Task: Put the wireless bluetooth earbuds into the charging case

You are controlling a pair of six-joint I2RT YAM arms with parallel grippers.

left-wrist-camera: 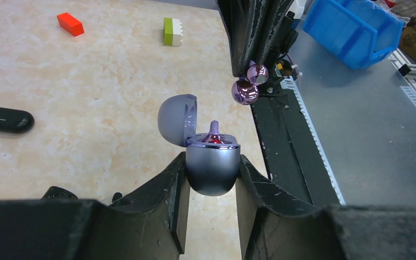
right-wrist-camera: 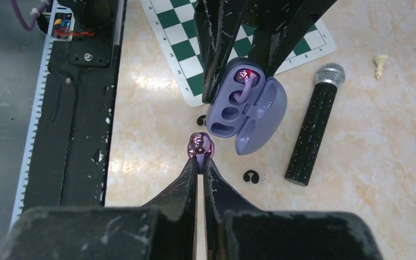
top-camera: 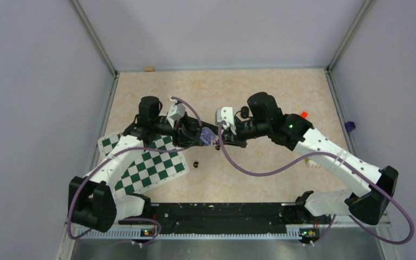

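My left gripper is shut on the lavender charging case, whose lid is open. One earbud sits in the case's upper slot; the lower slots look empty. My right gripper is shut on the other earbud, a shiny pink one with a lavender stem, held just beside and below the case in the right wrist view. In the top view both grippers meet near the middle of the table.
A black microphone, a checkered board, small black pieces, a white chess piece, a red block and a black oblong object lie on the table around the grippers.
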